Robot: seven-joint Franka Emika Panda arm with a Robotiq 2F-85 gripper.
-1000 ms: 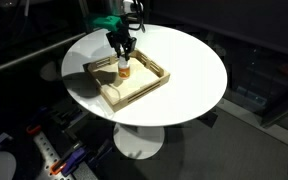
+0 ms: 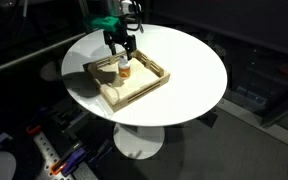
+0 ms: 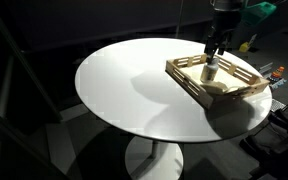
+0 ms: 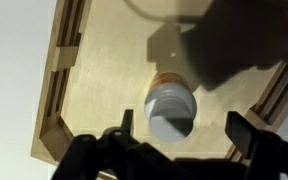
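A small bottle [image 2: 124,70] with a white cap and an orange label stands upright inside a shallow wooden tray [image 2: 138,96]. From above, in the wrist view, the round white cap [image 4: 171,112] shows between my two fingertips, with a gap on either side. My gripper is open and holds nothing. In exterior view 2 the same bottle [image 3: 210,72] sits below the dark gripper, near the tray's middle.
Low slatted walls [image 4: 60,58] surround the tray's floor. The tray rests on a round white table [image 3: 124,85], which has a wide bare surface beside it. Under the arm, a shadow falls across the tray floor.
Before, my fingers were close together at the bottle's top. Now they are spread apart and the bottle stands free of them, in about the same place in the tray.
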